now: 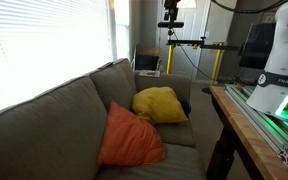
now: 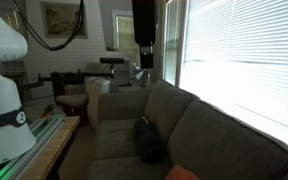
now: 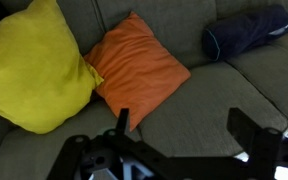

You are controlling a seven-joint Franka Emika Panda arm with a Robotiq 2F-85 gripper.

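Observation:
A yellow pillow (image 1: 159,105) leans at the far end of the grey sofa (image 1: 54,125), and an orange pillow (image 1: 132,138) lies nearer on the seat. From above, the wrist view has the yellow pillow (image 3: 36,68) at left, the orange pillow (image 3: 139,70) in the middle, and a dark blue rolled item (image 3: 246,33) at upper right. That blue item (image 2: 149,141) rests on the sofa in exterior view 2, where only a sliver of orange (image 2: 181,173) shows. My gripper is open above the seat, its fingers apart with nothing held.
A wooden table edge (image 1: 259,140) runs beside the sofa, with the robot base (image 1: 279,95) on it. Window blinds (image 1: 39,45) line the wall behind the sofa backrest. The seat cushion (image 3: 189,112) below the gripper is bare.

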